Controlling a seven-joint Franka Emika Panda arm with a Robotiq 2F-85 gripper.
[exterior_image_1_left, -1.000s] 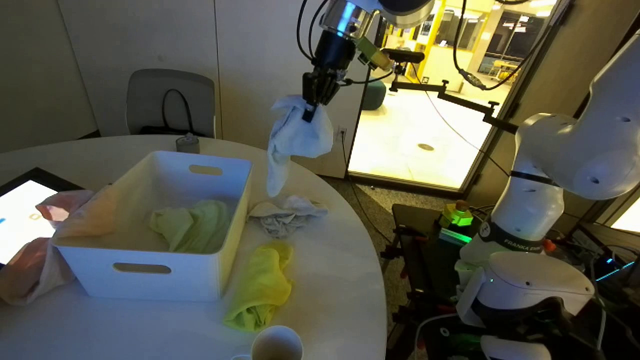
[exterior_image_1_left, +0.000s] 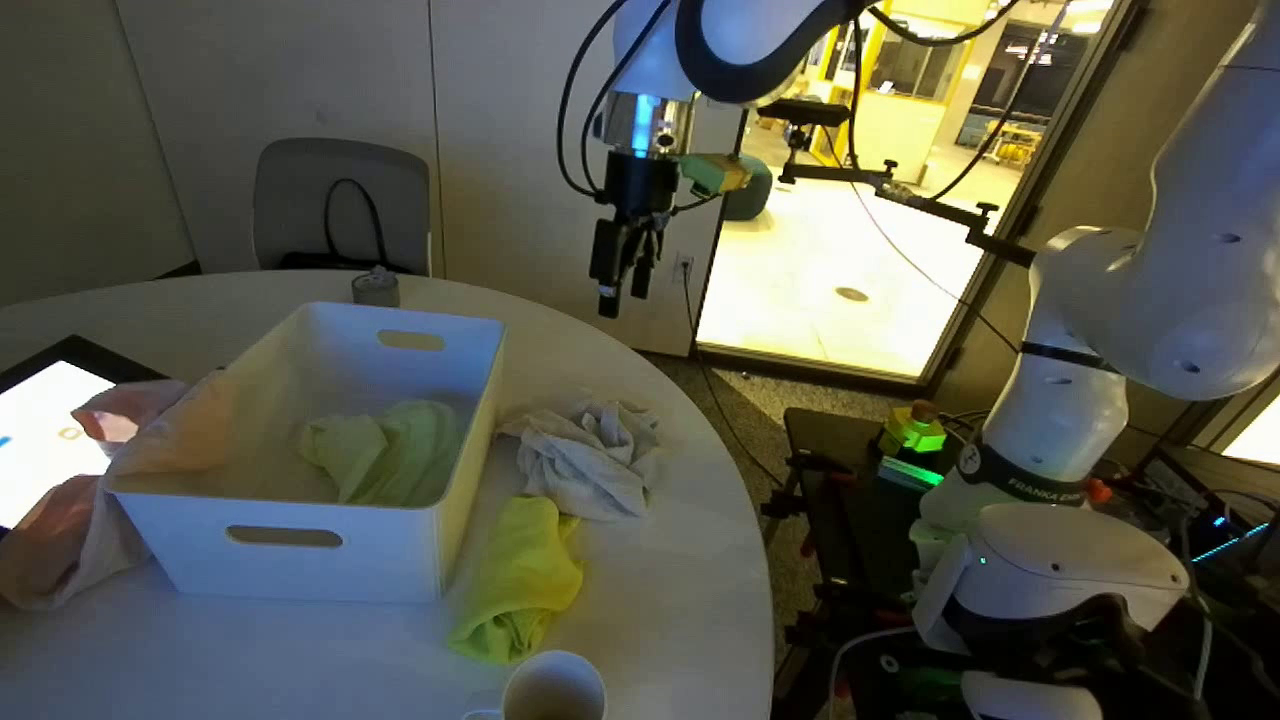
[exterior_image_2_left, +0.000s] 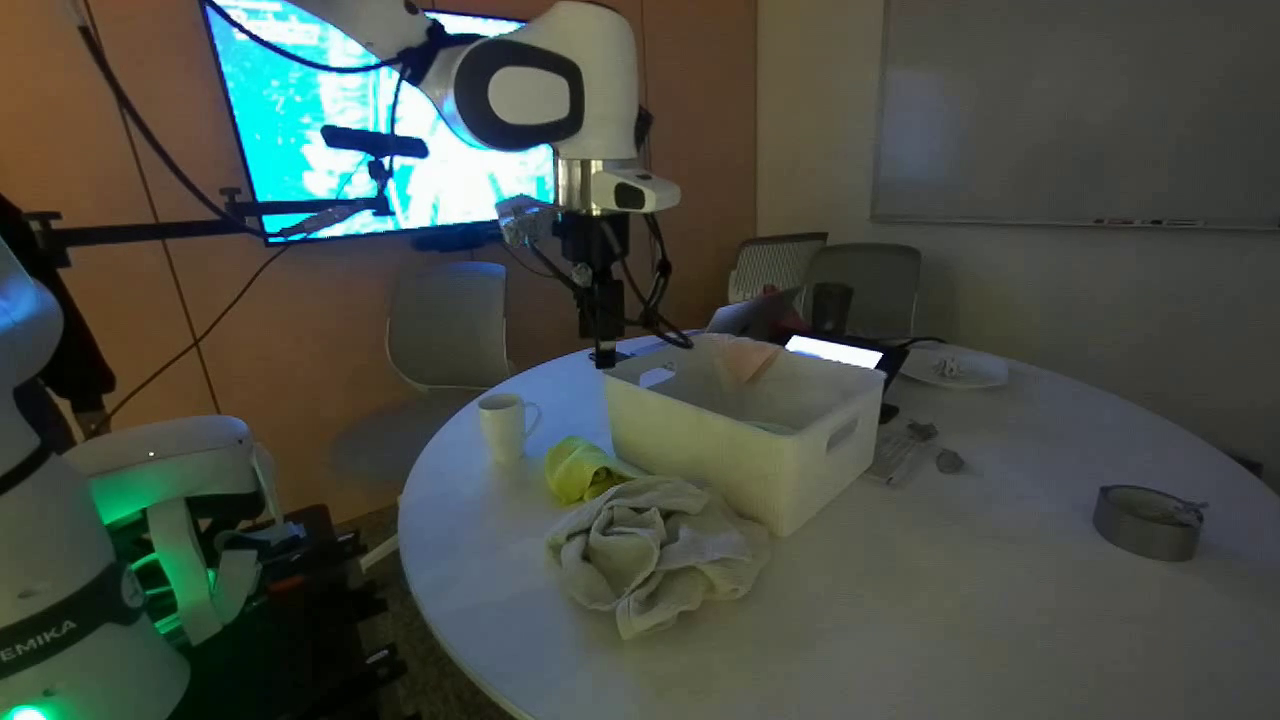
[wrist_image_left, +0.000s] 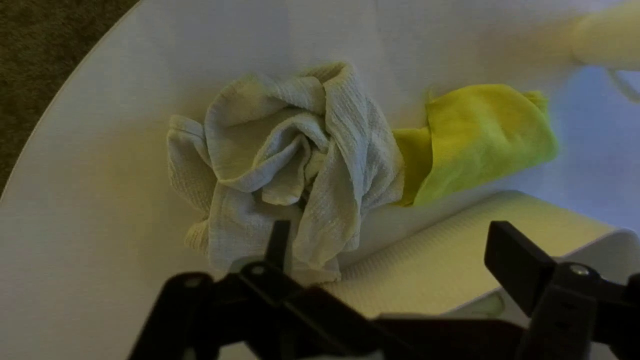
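Above the table, my gripper (exterior_image_1_left: 626, 302) stands open and empty, its two fingers well apart in the wrist view. Crumpled on the table beside the white bin (exterior_image_1_left: 330, 564) lies a grey-white cloth (wrist_image_left: 300, 150), below the gripper and apart from it. A yellow cloth (wrist_image_left: 486, 141) touches the edge of the grey-white one, also outside the bin. Inside the bin rests a pale green cloth (exterior_image_1_left: 402, 450). A pinkish cloth (exterior_image_1_left: 180, 432) hangs over the bin's left side onto the table.
A white mug (exterior_image_2_left: 504, 426) stands near the yellow cloth. A lit tablet (exterior_image_1_left: 48, 414) lies left of the bin. Grey tape (exterior_image_2_left: 1148, 522) sits on the table's other side, with open surface between it and the cloths.
One second ago a pale cloth hung from my gripper; now the gripper is empty and open, lower and more upright. The grey-white pile on the table is larger.
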